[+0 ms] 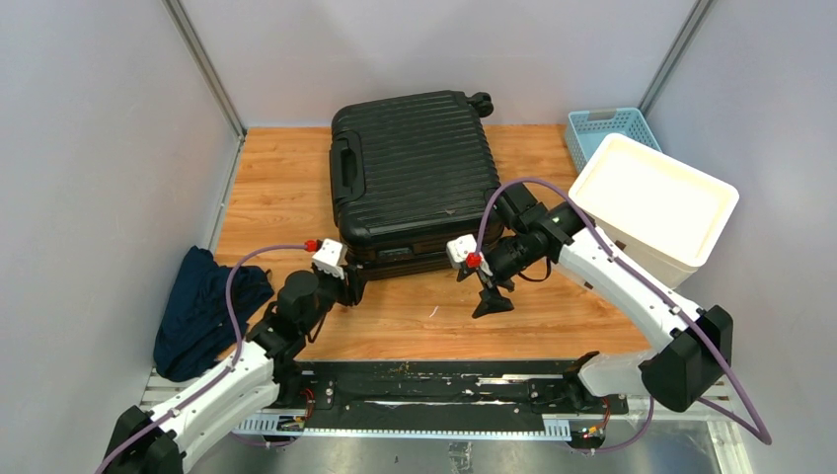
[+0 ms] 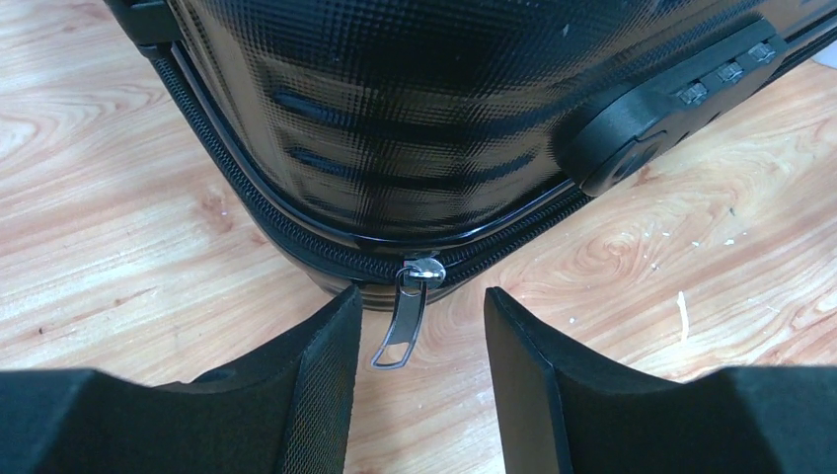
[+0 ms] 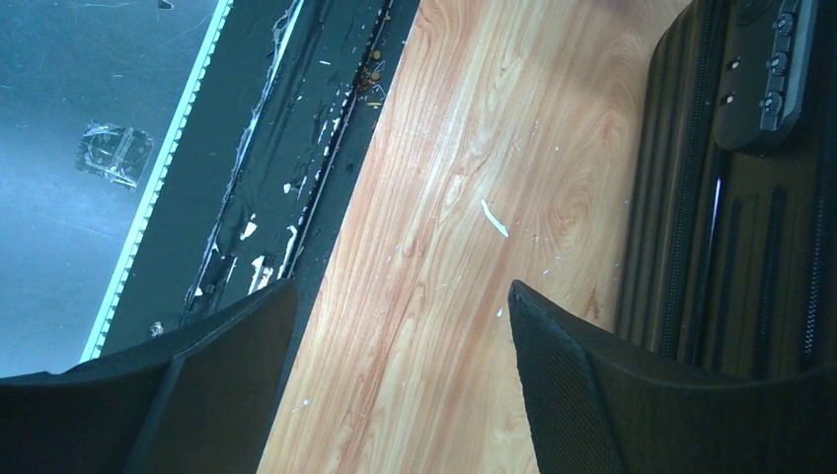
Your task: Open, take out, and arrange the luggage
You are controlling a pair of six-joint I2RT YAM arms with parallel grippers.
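A black hard-shell suitcase (image 1: 415,173) lies closed on the wooden table. In the left wrist view a metal zipper pull (image 2: 400,331) hangs at its lower rounded corner, between the fingertips of my open left gripper and apart from them. My right gripper (image 1: 491,296) stands open in front of the suitcase's right part. In the right wrist view only bare wood lies between its fingers, with the combination lock (image 3: 775,74) off to the right.
A dark blue garment (image 1: 202,316) lies at the left. A cream lidded box (image 1: 653,202) and a blue basket (image 1: 610,125) stand at the right. The table's front strip (image 1: 434,326) is clear apart from small scraps.
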